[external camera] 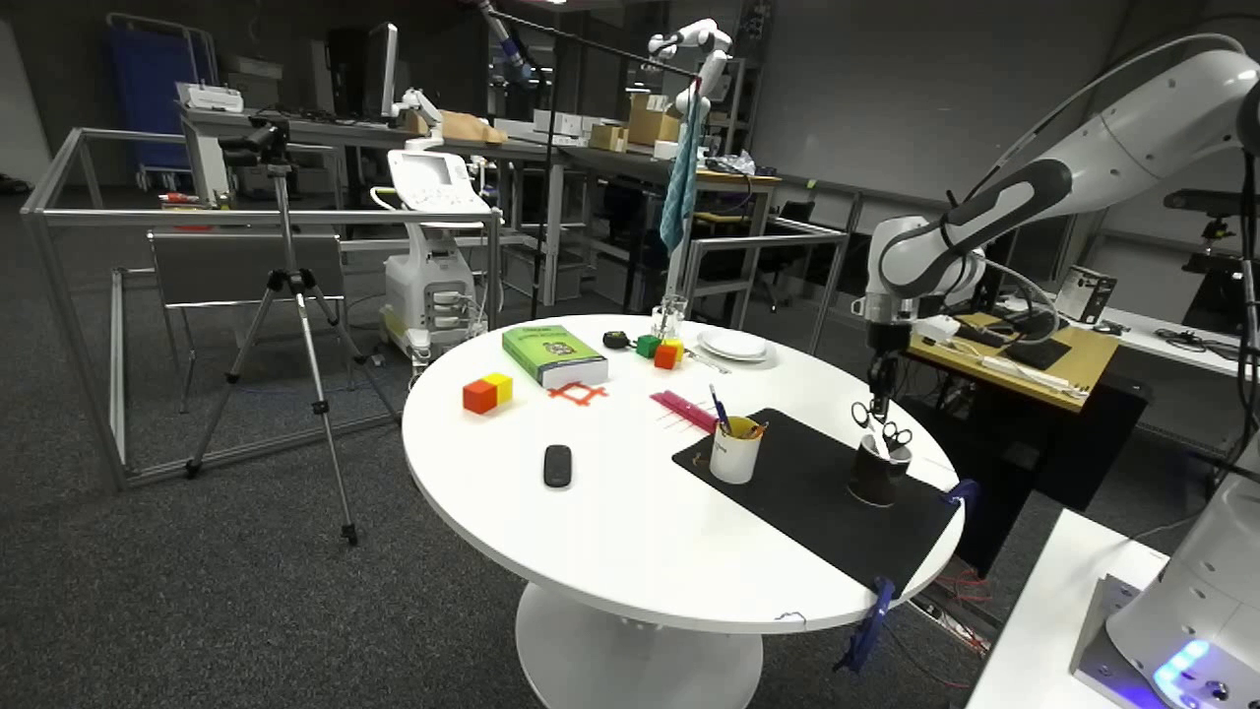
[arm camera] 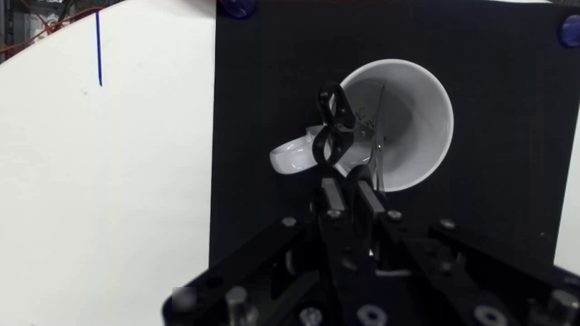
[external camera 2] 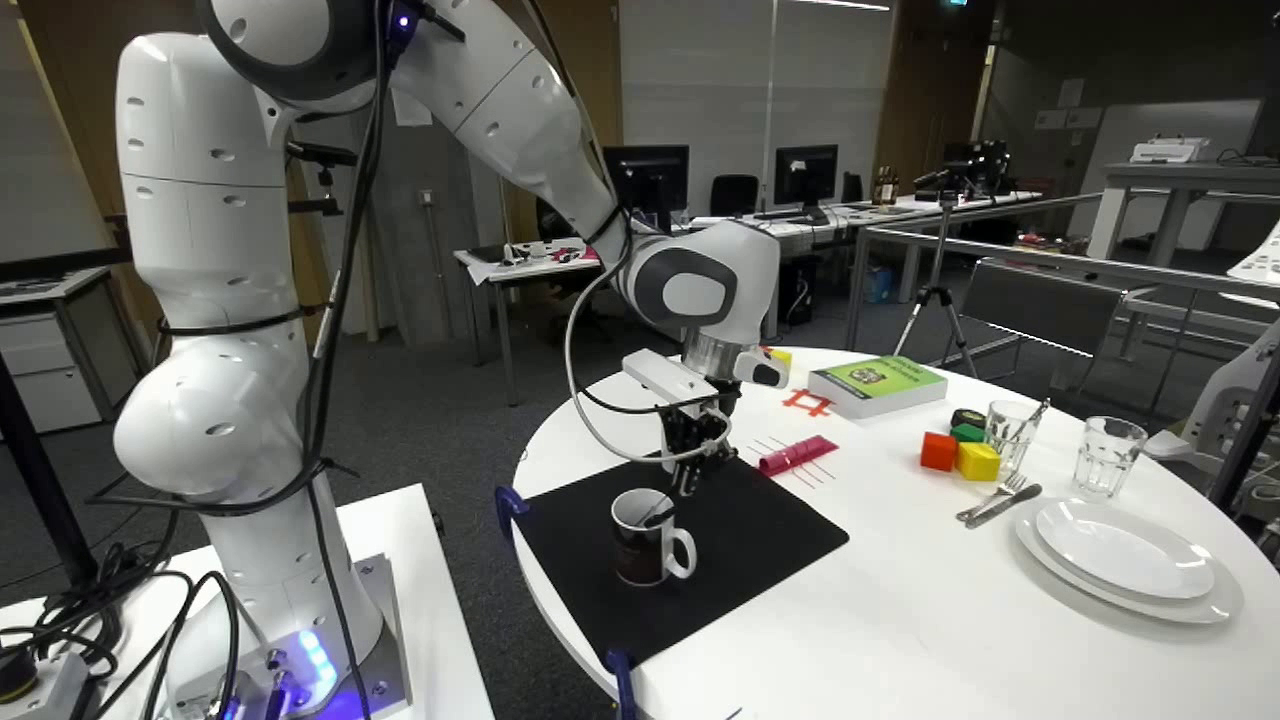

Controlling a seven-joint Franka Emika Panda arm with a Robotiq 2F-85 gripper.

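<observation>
A dark mug with a white inside (external camera: 877, 475) sits upright on the black mat (external camera: 800, 490); its white handle (arm camera: 293, 155) shows in the wrist view. Scissors with black finger loops (arm camera: 332, 144) stand in it, their shiny blades (arm camera: 379, 136) reaching inside. Just above the rim, my gripper points down, its fingers closed around a black loop of the scissors' handle. How firmly the loop is held is hard to see among the dark parts. From the other side, the gripper (external camera 2: 684, 482) is close beside the mug (external camera 2: 642, 540).
A white cup of pens (external camera: 733, 455) stands on the mat's left part. A pink packet (external camera: 684, 409), a green book (external camera: 555, 354), colored blocks (external camera: 486, 392), a black mouse (external camera: 557, 466) and plates (external camera: 732, 343) lie farther off. Blue clamps (external camera: 871, 624) grip the table edge.
</observation>
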